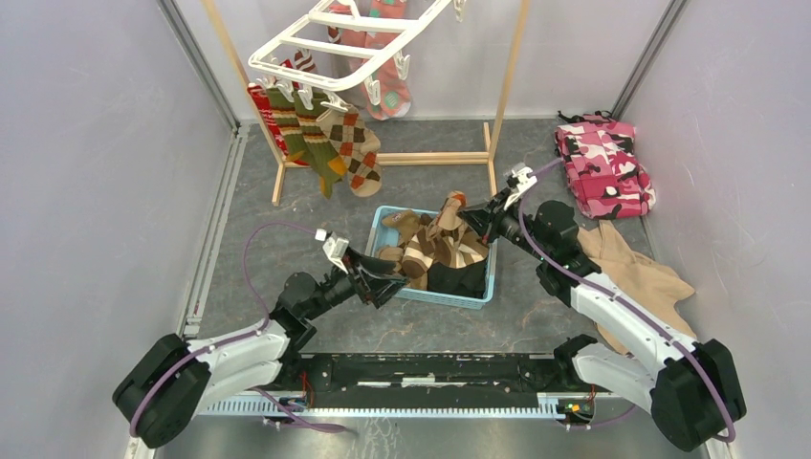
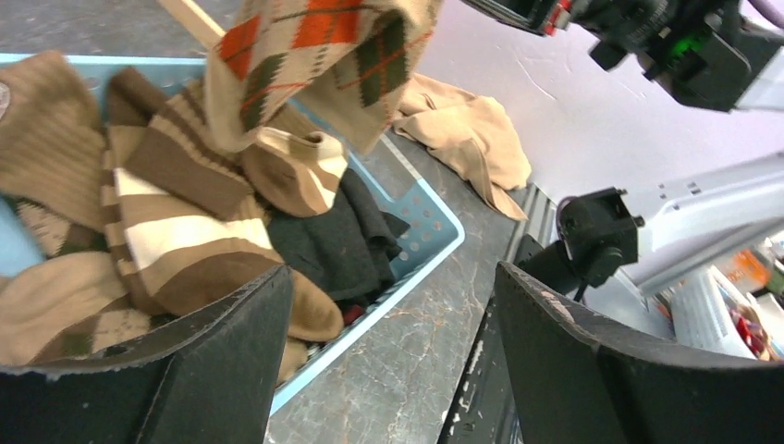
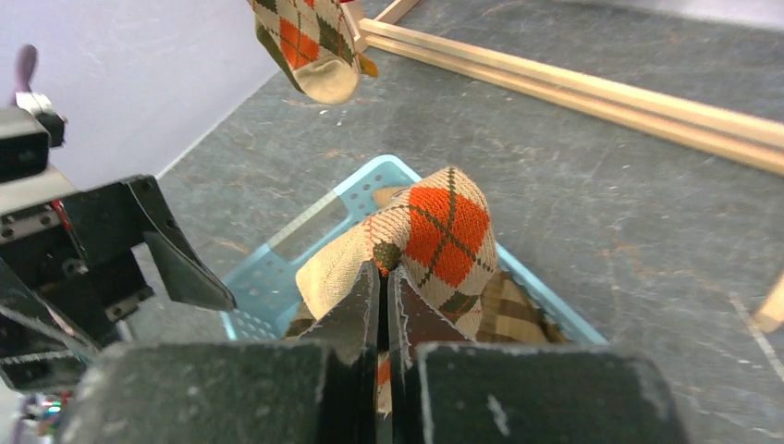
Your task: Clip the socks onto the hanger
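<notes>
My right gripper is shut on an argyle sock (image 3: 448, 231) in orange, cream and olive, raised over the blue basket (image 3: 555, 305) of brown and black socks. My left gripper (image 1: 378, 287) stands open at the basket's front left, with nothing between its fingers; in the left wrist view the lifted sock hangs above the basket's contents. The white hanger (image 1: 335, 53) at the top carries several clipped socks, among them olive striped socks (image 1: 311, 134), an argyle sock (image 1: 354, 148) and pink socks (image 1: 387, 96).
The wooden stand (image 1: 421, 159) is behind the basket. A pink camouflage bag (image 1: 602, 167) and a beige cloth (image 1: 631, 277) lie at the right. Grey floor is clear left of the basket.
</notes>
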